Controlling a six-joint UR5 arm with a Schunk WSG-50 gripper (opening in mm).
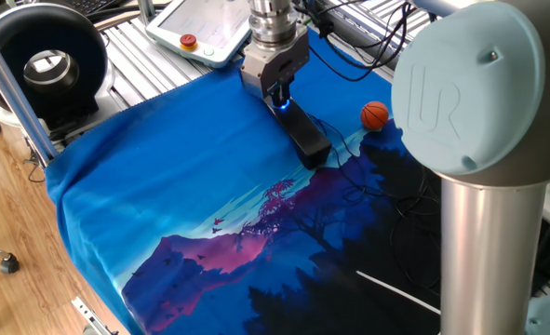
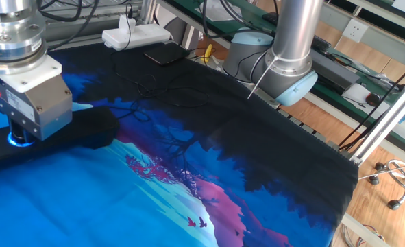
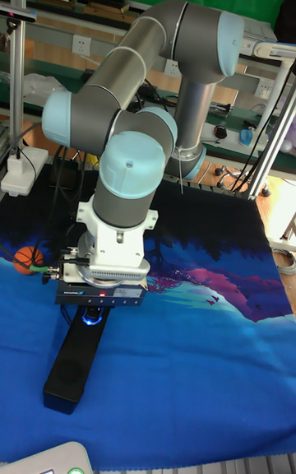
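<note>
A long black bar, speaker-like (image 1: 302, 135), lies on the blue printed cloth (image 1: 163, 149), with a thin cable trailing from it. My gripper (image 1: 281, 104) points down at the bar's middle stretch, its tip ringed with blue light. In the second exterior view the gripper tip (image 2: 20, 139) meets the black bar (image 2: 99, 128), whose rest runs out of frame to the left. The third exterior view shows the bar (image 3: 75, 360) reaching out from beneath the gripper (image 3: 91, 318). How the fingers stand against the bar is too small and dark to make out.
A small orange basketball (image 1: 374, 115) sits on the cloth beyond the bar's end. Behind lies a teach pendant (image 1: 228, 33) with a red button. A white power strip (image 2: 137, 36) and dark phone-like slab (image 2: 166, 54) are at the cloth's edge. The cloth's mountain-print area is largely clear.
</note>
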